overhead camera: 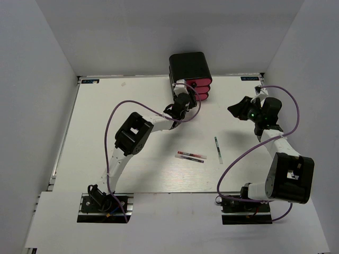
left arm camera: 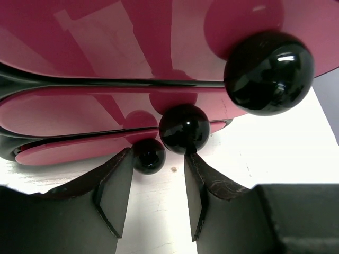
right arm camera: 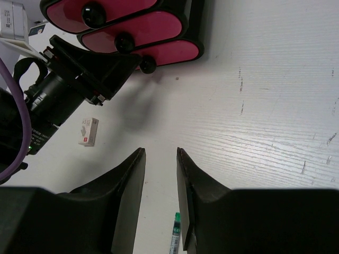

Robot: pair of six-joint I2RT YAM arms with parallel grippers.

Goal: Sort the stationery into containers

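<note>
A black drawer cabinet (overhead camera: 188,66) with pink drawer fronts and round black knobs stands at the back. My left gripper is at its lower knobs: the lowest knob (left arm camera: 149,156) shows between the parted fingers, close to the left one, while the middle knob (left arm camera: 184,128) meets the right fingertip. Whether either is clamped is unclear. My right gripper is part open and empty above the table. A green-capped pen (overhead camera: 219,150) lies in front of it. Farther left rest a red pen (overhead camera: 191,154) and a dark pen (overhead camera: 189,159).
A small white box (right arm camera: 88,132) lies beneath the left arm, which hides it from above. The left half of the table (overhead camera: 95,127) is otherwise clear. Purple cables loop along both arms.
</note>
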